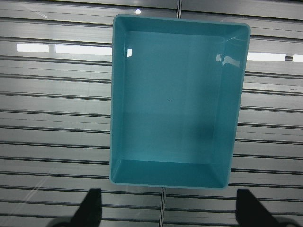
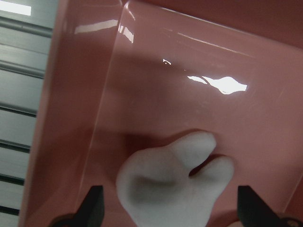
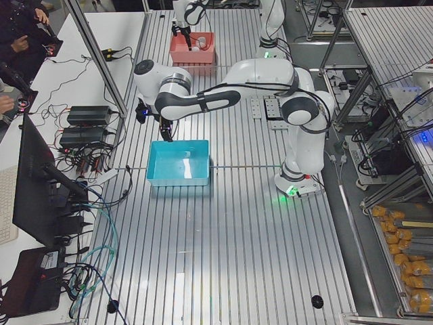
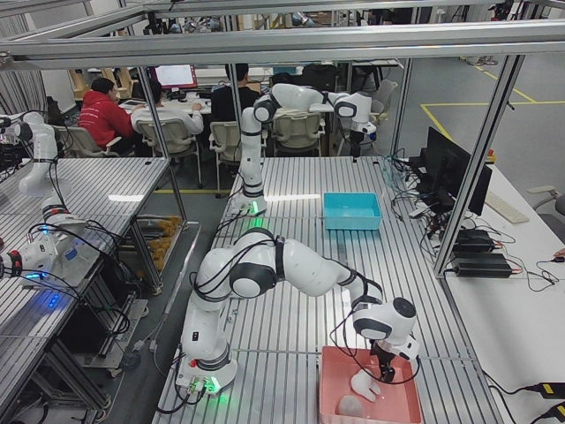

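Note:
In the right wrist view a soft white plush-like object (image 2: pixel 161 184) with two lobes lies in the pink bin (image 2: pixel 61 118). My right gripper is open just over it, a finger on each side; in the camera right view it reaches down into that bin, where a second pale object (image 4: pixel 350 405) also lies. My left gripper hangs open above the empty teal bin (image 1: pixel 115 99), nothing between its fingers.
Both bins stand on the slatted metal table (image 1: pixel 57 118), with free room around the teal one. Monitors (image 4: pixel 446 172), power boxes and cables crowd one long side, beside a white desk.

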